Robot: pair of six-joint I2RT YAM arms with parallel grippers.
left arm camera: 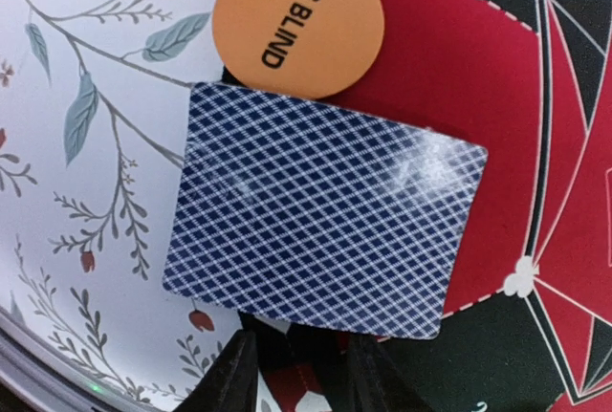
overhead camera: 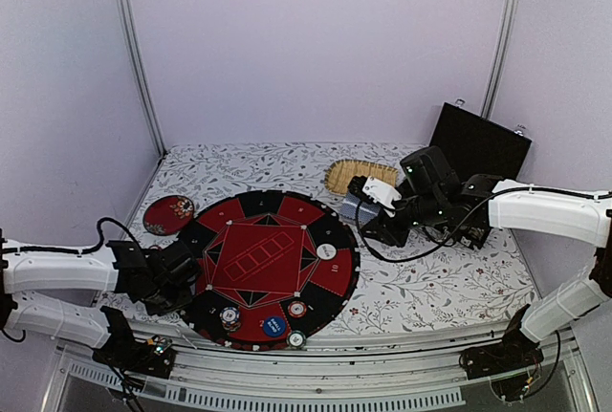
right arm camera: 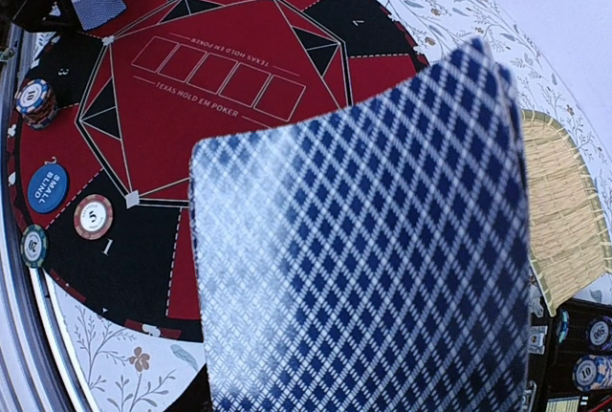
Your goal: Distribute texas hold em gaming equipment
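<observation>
A blue-checked playing card [left arm camera: 325,211] lies face down across the mat's edge in the left wrist view, against the orange Big Blind disc [left arm camera: 298,22]. My left gripper is at its near edge, the dark fingers apart with mat visible between them. Whether they grip the card does not show clearly. In the right wrist view, my right gripper [overhead camera: 375,213] is shut on a slightly bowed blue-checked deck of cards [right arm camera: 363,240]; the deck hides most of the fingers. It is held right of the round poker mat [overhead camera: 256,204].
Chip stacks [overhead camera: 230,318], a blue Small Blind disc [overhead camera: 274,326] and a red-white chip [overhead camera: 296,309] sit on the mat's near side. Behind are a woven tray [overhead camera: 339,175] and an open black case [overhead camera: 478,144]. A red round mat [overhead camera: 168,214] lies at left.
</observation>
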